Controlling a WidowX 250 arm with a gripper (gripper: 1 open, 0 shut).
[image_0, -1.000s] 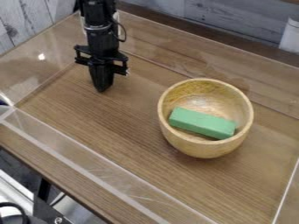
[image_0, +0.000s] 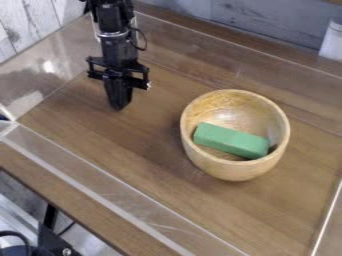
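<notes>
My black gripper (image_0: 118, 98) hangs low over the left part of the wooden table (image_0: 134, 180), fingers pointing down and shut, with nothing visible between them. To its right, apart from it, stands a light wooden bowl (image_0: 203, 155) with a green rectangular block (image_0: 230, 140) lying inside it.
A white object (image_0: 338, 35) stands at the back right edge. Grey plank walls border the back and upper left. The middle and front of the table are clear.
</notes>
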